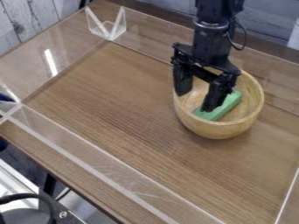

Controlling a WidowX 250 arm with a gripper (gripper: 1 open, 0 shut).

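Note:
A tan round bowl [216, 124] sits at the right of the wooden table. In it lies a green oblong object [221, 106]. My black gripper [197, 87] reaches down from the top into the bowl, open, over the left part of it and beside the green object, partly hiding it. I see nothing held between the fingers.
A clear V-shaped plastic piece [105, 26] stands at the back left. A dark coiled cable or arm part [30, 203] is at the bottom left corner. The left and front of the table are clear.

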